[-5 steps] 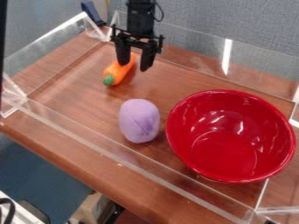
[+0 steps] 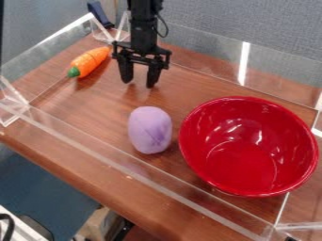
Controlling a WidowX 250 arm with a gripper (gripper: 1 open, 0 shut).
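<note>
My black gripper [image 2: 139, 71] hangs at the top centre, just right of an orange carrot [image 2: 89, 61] with a green top, with its fingers apart and nothing seen between them. A purple oval object [image 2: 150, 130] lies on the wooden surface in the middle. A large red bowl [image 2: 248, 147] stands empty to its right.
Clear low walls [image 2: 244, 61] edge the wooden tray area [image 2: 101, 113], with a grey wall behind. The surface between the carrot and the purple object is free.
The carrot has moved left and back toward the far left corner. My gripper has moved slightly, now standing to the carrot's right and clear of it.
</note>
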